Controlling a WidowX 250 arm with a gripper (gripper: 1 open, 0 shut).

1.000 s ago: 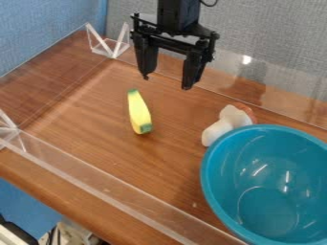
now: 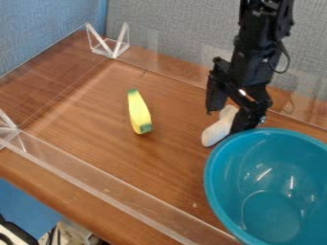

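Observation:
My black gripper (image 2: 236, 97) is low at the right of the wooden table, open, over a white object (image 2: 216, 130) that it partly hides, just behind the rim of the blue bowl (image 2: 269, 201). Whether the fingers touch the white object I cannot tell. A yellow object with a green end (image 2: 138, 108), like a toy corn or banana, lies apart at the middle left.
Clear plastic walls edge the table (image 2: 76, 115) at front and back. Clear plastic brackets stand at the back left (image 2: 109, 43) and left edge. The left half of the table is mostly clear.
My gripper has come down and to the right, from above the middle of the table to the white object beside the bowl.

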